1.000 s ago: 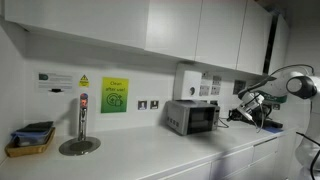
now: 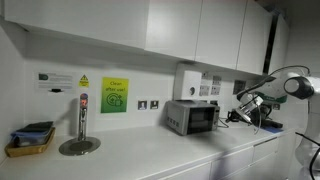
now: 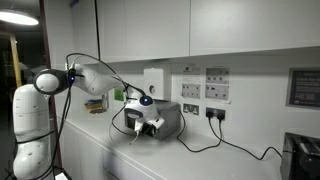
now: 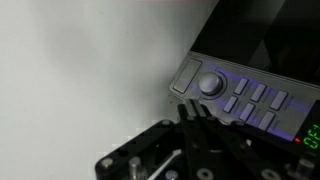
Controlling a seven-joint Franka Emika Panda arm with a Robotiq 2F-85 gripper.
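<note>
The silver and dark microwave (image 2: 194, 117) stands on the white counter, its front facing out from the wall. Seen from the wrist, its control panel (image 4: 262, 102) carries a round knob (image 4: 210, 84), a rectangular button (image 4: 186, 74), several small purple-labelled buttons and a lit green display (image 4: 309, 138). My gripper is shut, with nothing visible between its fingers. Its dark tips appear just below the knob in that view; whether they touch the panel I cannot tell. In the second exterior view, the arm's white and dark wrist (image 3: 143, 113) hides part of the microwave (image 3: 168, 117).
Left of the microwave, the counter (image 2: 120, 145) is bare up to a tap fitting (image 2: 83, 120) and a tray (image 2: 31, 140). Upper cabinets (image 2: 215, 40) overhang the counter. Black cables (image 3: 222, 135) run from the wall sockets. A white dispenser (image 2: 188, 79) hangs above the microwave.
The arm at the right has shifted slightly, with its wrist a little nearer the microwave. The microwave and the other counter items stay where they were.
</note>
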